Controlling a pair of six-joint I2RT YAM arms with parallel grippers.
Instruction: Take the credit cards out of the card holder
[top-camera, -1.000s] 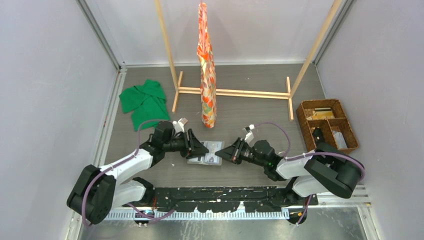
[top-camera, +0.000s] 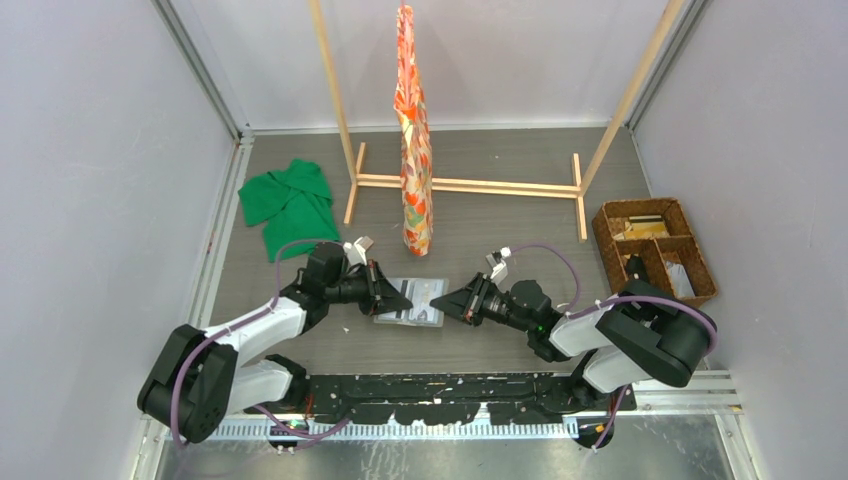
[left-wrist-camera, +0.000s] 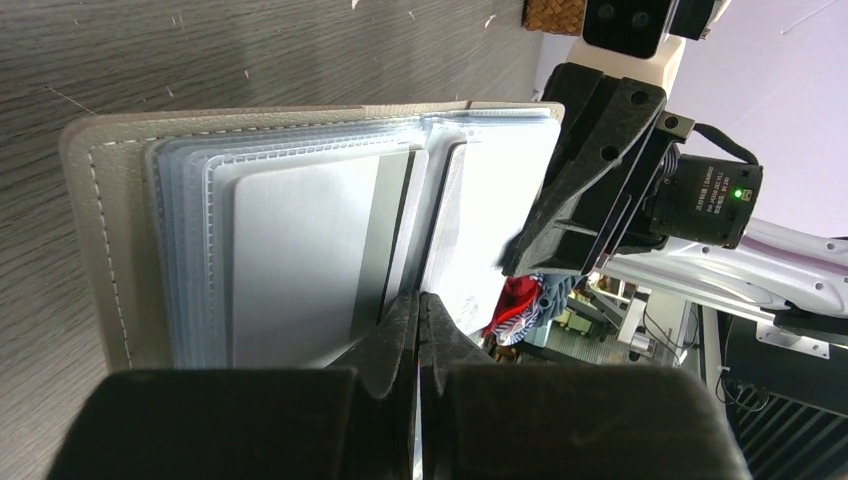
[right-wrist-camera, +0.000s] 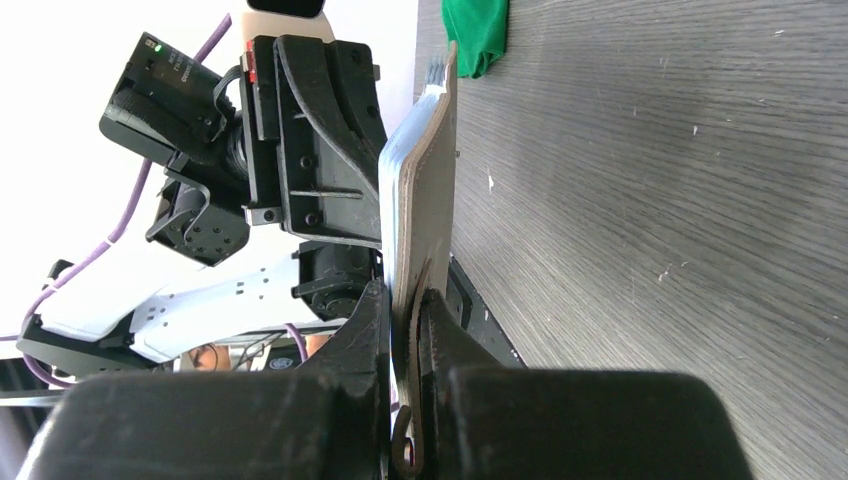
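Note:
The card holder (top-camera: 427, 290) is held by my right gripper, just above the floor's front part. In the left wrist view it lies opened, its beige cover (left-wrist-camera: 105, 230) stitched round the edge, with stacked clear sleeves (left-wrist-camera: 190, 260) inside. A white card (left-wrist-camera: 295, 240) shows in the left pocket, and another pale card (left-wrist-camera: 490, 200) on the right side. My left gripper is shut, its tips at the sleeves between these cards; nothing clearly shows between them. My right gripper is shut on the holder's edge, which appears edge-on in the right wrist view.
A wicker basket (top-camera: 650, 246) with divided compartments stands at the right wall. Green cloth (top-camera: 292, 208) lies at the back left. A wooden rack (top-camera: 500, 187) with a hanging patterned cloth (top-camera: 412, 140) stands behind. Bare floor (top-camera: 480, 240) lies between.
My left gripper has closed and drawn back slightly to the left at the holder. The right gripper keeps its hold on the edge; its arm's elbow has shifted a little left.

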